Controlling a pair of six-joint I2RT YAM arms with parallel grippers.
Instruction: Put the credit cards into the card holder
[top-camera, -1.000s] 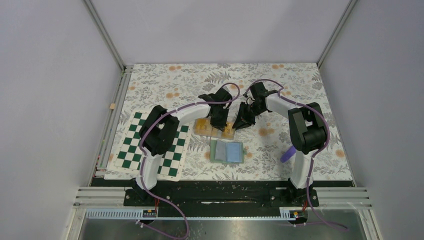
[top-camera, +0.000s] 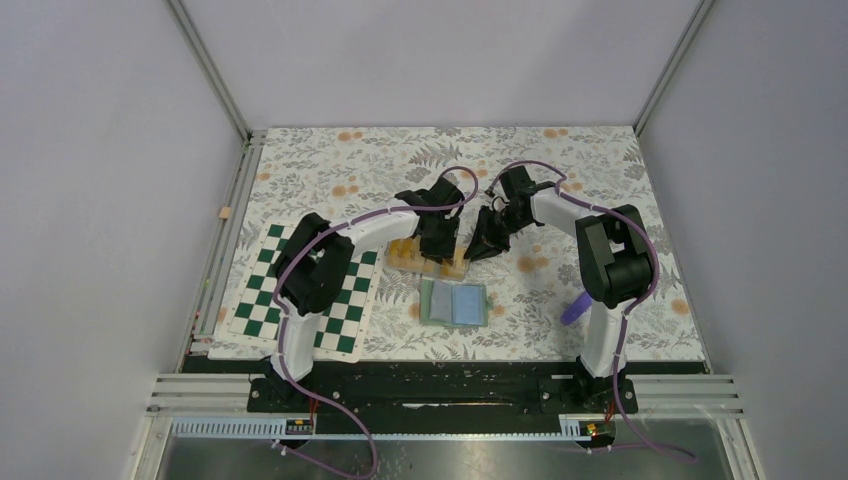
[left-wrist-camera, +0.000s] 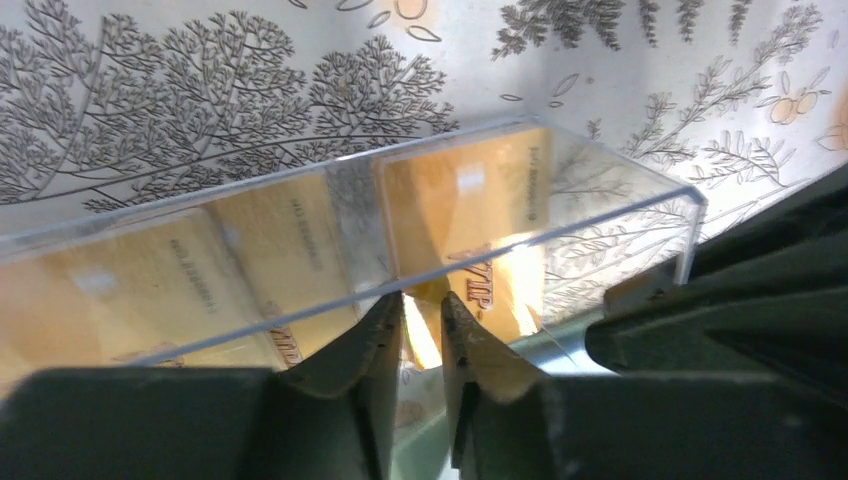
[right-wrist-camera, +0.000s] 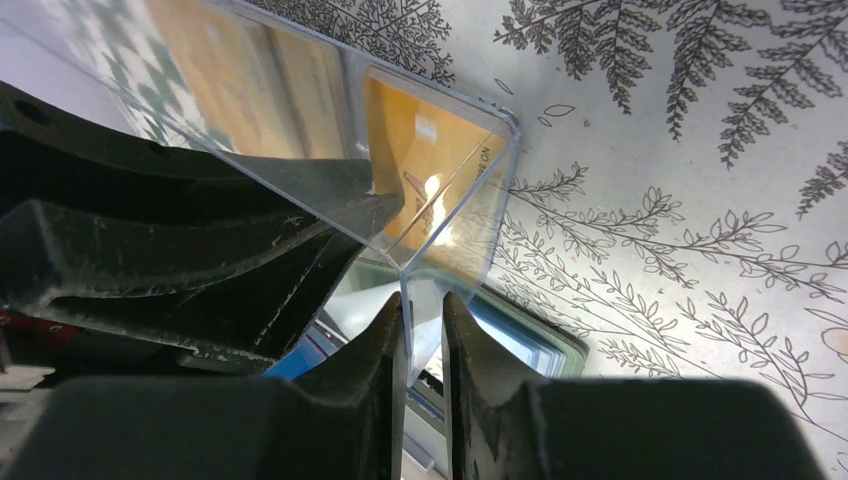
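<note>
The clear card holder (top-camera: 405, 262) lies mid-table with orange cards in its compartments. In the left wrist view, my left gripper stands open at the holder's front, its tips before the right-end card (left-wrist-camera: 465, 190). In the right wrist view, my right gripper is at the holder's end, the clear wall's corner edge (right-wrist-camera: 405, 280) between or just beyond its narrowly spaced fingertips; whether it grips is unclear. The left gripper's dark body reaches across the holder there.
A green-edged tray (top-camera: 467, 305) with grey and blue items lies just in front of the holder. A checkered board (top-camera: 350, 320) is at left, a purple object (top-camera: 574, 308) at right. The back of the table is clear.
My left gripper has shifted slightly at the holder over the last second. The right arm looks almost unchanged.
</note>
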